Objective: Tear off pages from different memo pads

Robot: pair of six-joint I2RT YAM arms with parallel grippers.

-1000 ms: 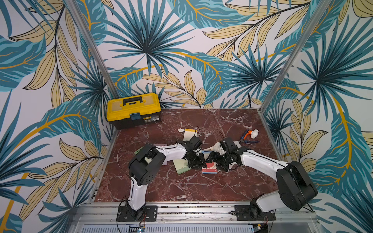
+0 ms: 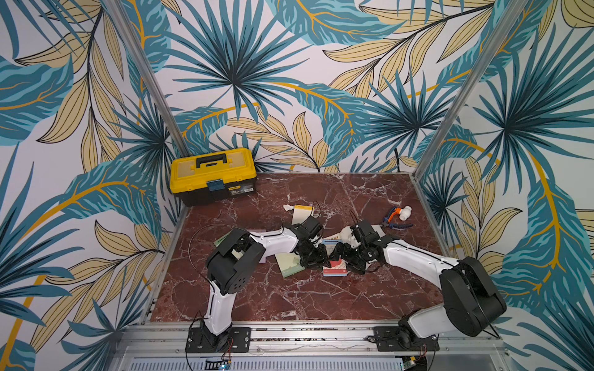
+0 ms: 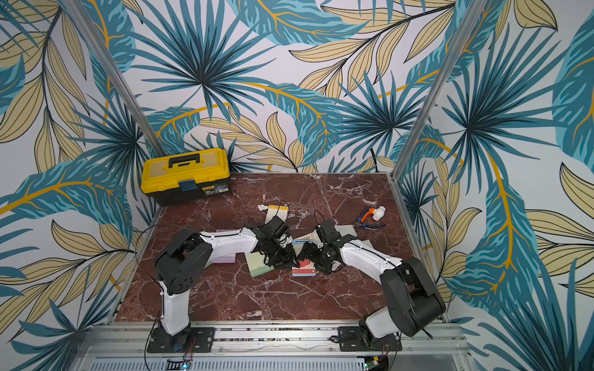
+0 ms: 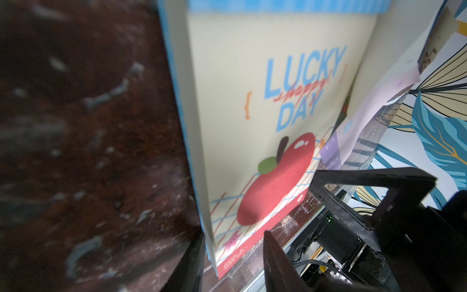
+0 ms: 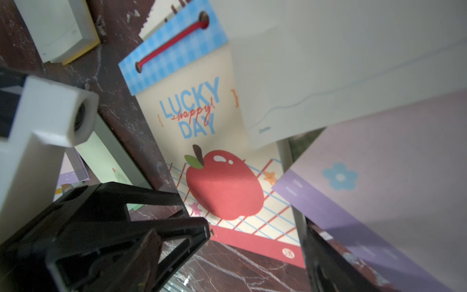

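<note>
The "Lucky Day" memo pad, with a red apple and a blue checked binding, lies under both grippers. In the left wrist view, my left gripper stands part open, its fingers on either side of the pad's lower corner; contact is unclear. Seen from the right wrist, the left gripper's black fingers are at the pad's lower left edge. My right gripper is part open, its fingers apart at the bottom of that view, with the pad's lower end between them. The top views largely hide the pad beneath the arms.
A loose pale sheet and a lilac sheet overlap the pad's right side. A green pad lies left, a yellow-topped pad behind. Pliers and a yellow toolbox stand farther back. The front table is clear.
The apple pad has shifted very slightly to the right. Both arms look almost still, with no clear change at the grippers.
</note>
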